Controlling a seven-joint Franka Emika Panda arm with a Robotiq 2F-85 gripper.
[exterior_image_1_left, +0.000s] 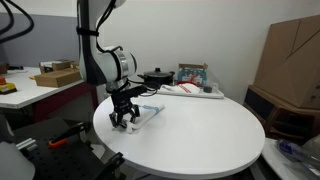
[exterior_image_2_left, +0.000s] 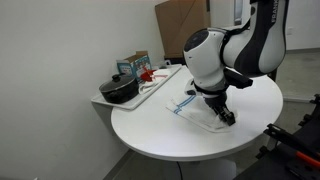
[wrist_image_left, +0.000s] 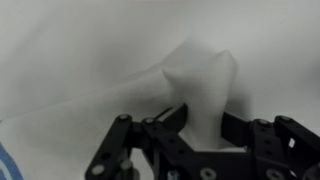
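A white cloth with blue stripes (exterior_image_2_left: 190, 104) lies on the round table, near the edge on the arm's side. My gripper points down at one end of it. In the wrist view a raised fold of the cloth (wrist_image_left: 205, 82) stands between the dark fingers, which are still apart, one on each side. Exterior view 1 shows the gripper (exterior_image_1_left: 127, 120) low over the table with white cloth bunched around its tips. Whether both fingers touch the fold is hard to tell.
On the far side of the white table (exterior_image_1_left: 200, 130), a tray (exterior_image_2_left: 140, 92) carries a dark lidded pot (exterior_image_2_left: 120, 88) and a colourful box (exterior_image_2_left: 139, 66). The table's middle and right side in exterior view 1 are clear.
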